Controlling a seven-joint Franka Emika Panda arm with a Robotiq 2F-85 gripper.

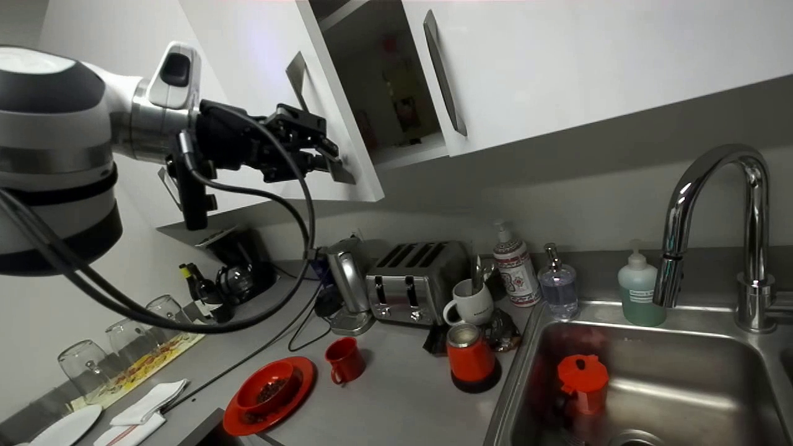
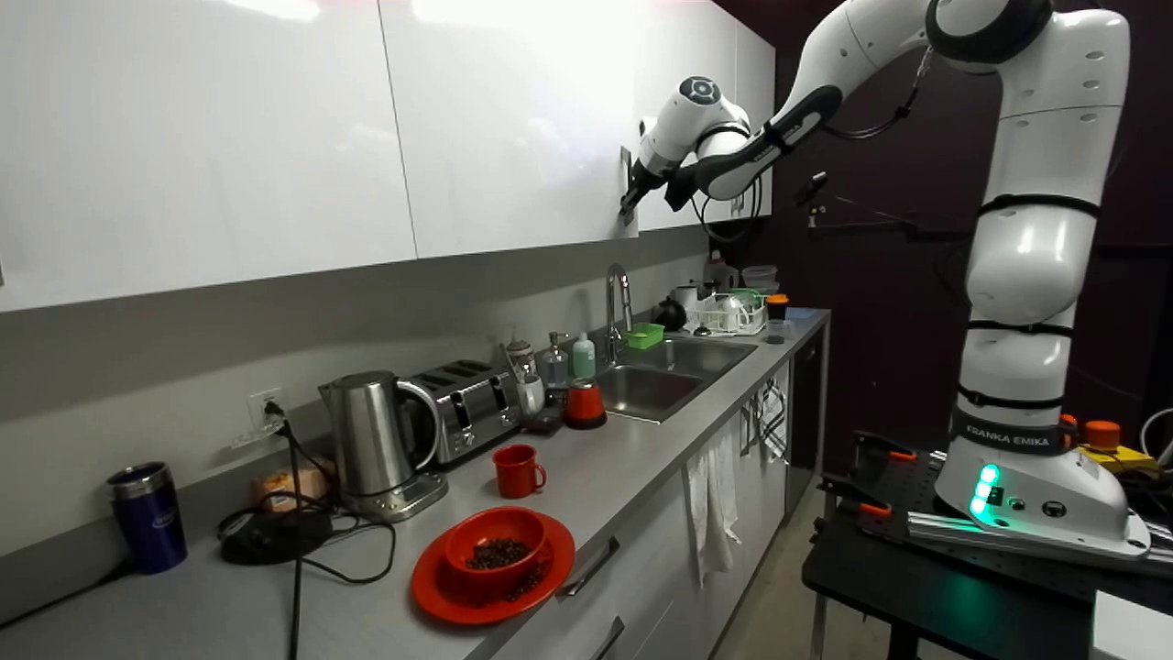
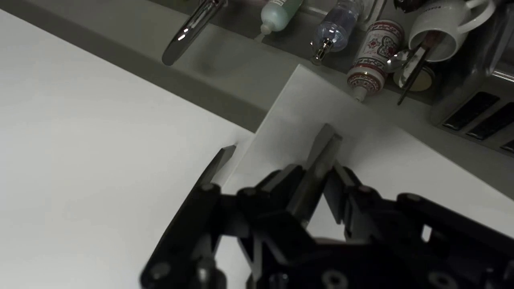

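In exterior view 1, a white upper cabinet door stands part way open, with a dark gap between it and the neighbouring door. My gripper is at the lower end of that door's metal handle. The wrist view shows the handle bar running between the fingers, which are shut on it. From exterior view 2, the gripper appears against the cabinet front at the handle. Part of the cabinet's inside shows, dim and with several things on the shelf.
Under the cabinets, the counter holds a toaster, a red mug, a red plate with a bowl, and a white mug. A sink with a tall faucet lies to the right. A cable loops below my wrist.
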